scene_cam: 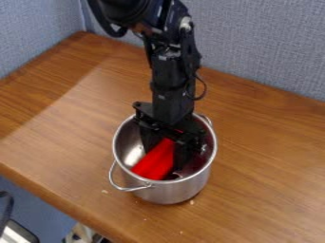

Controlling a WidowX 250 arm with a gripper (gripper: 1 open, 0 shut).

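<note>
A silver metal pot (188,187) with wire handles stands near the front of the wooden table. A red elongated object (152,163) lies inside it. The black gripper (173,146) reaches straight down into the pot over the red object. Its fingers are dark against the dark interior, and the arm hides part of the red object, so whether they are closed on it is hard to see.
The wooden table (64,95) is clear to the left and to the right of the pot. A grey textured wall runs behind it, and the table's front edge is at lower left, with dark equipment beyond.
</note>
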